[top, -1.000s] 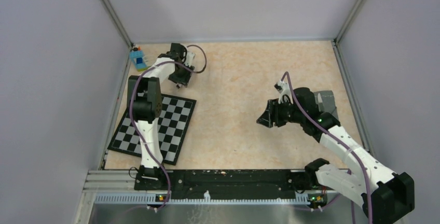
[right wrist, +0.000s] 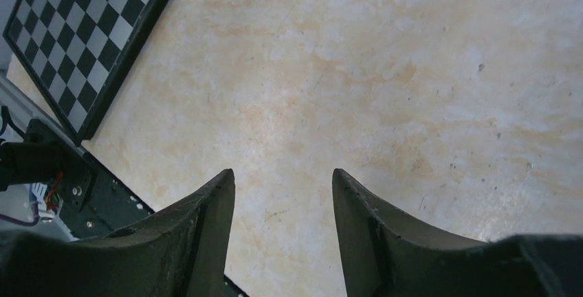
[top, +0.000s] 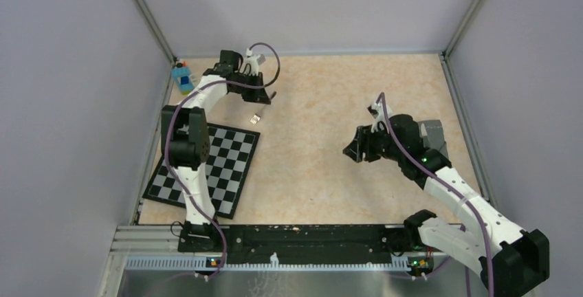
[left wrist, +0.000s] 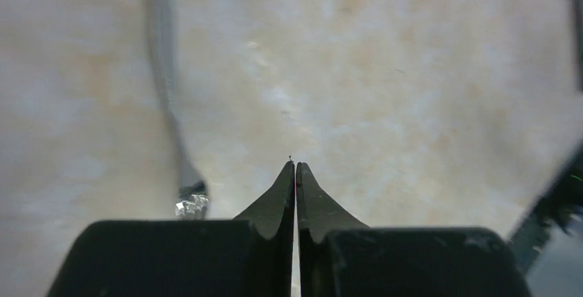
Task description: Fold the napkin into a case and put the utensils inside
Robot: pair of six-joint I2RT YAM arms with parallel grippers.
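A metal fork (left wrist: 163, 49) shows in the left wrist view, left of the fingers, its tines partly covered by the gripper body. From above, the fork (top: 256, 115) is at the back left, its tines towards the board. My left gripper (top: 267, 100) is over its handle side. In the left wrist view my left gripper is shut, tips together; only a thin line shows between them. My right gripper stands open over bare table, nothing between its fingers. No napkin is clearly seen; a flat grey piece (top: 436, 133) is partly hidden behind the right arm.
A black-and-grey checkered board (top: 230, 166) lies at the front left, partly under the left arm. A small blue item (top: 183, 79) sits in the back left corner. The middle of the table (top: 302, 146) is free.
My left gripper has moved right and slightly back. The fork now shows further right and is less hidden by the gripper. The right arm has hardly moved.
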